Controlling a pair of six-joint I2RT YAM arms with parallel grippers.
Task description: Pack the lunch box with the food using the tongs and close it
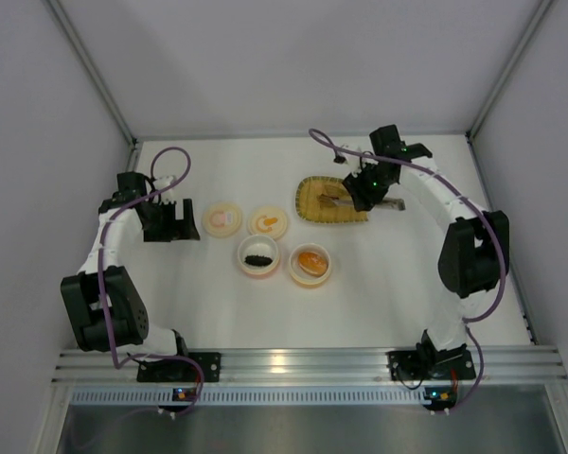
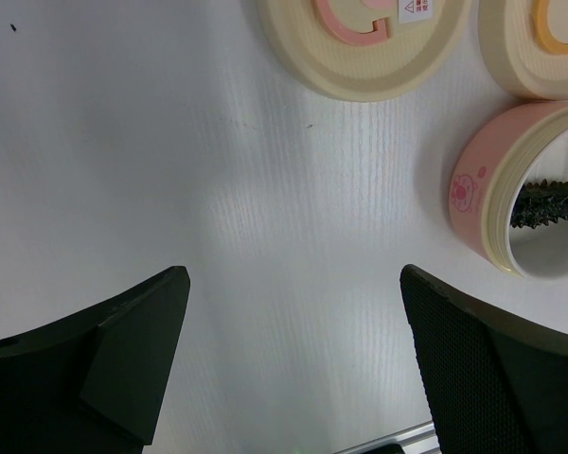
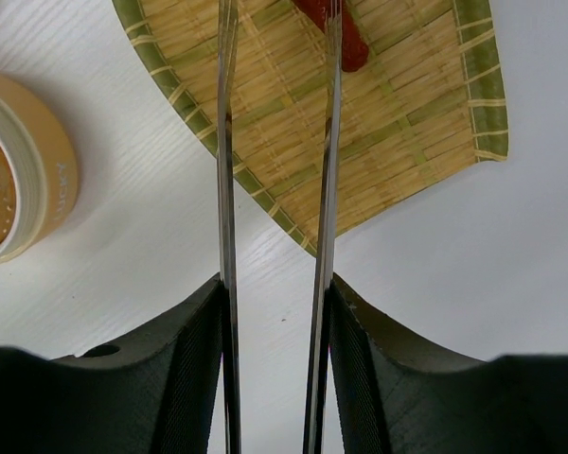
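My right gripper carries long metal tongs over the woven bamboo tray (image 3: 407, 151); their tips flank a red sausage-like item (image 3: 350, 52), apart from each other. A pink container (image 2: 478, 194) holds a dark spiky food (image 2: 544, 203). The yellow container (image 3: 52, 161) holds an orange food (image 1: 311, 262). Two lids, pink-marked (image 1: 221, 219) and orange-marked (image 1: 267, 220), lie behind them. My left gripper stands open over bare table at the left, nothing between its fingers.
The front middle and right of the white table (image 1: 398, 293) are clear. Walls border the table at the back and sides.
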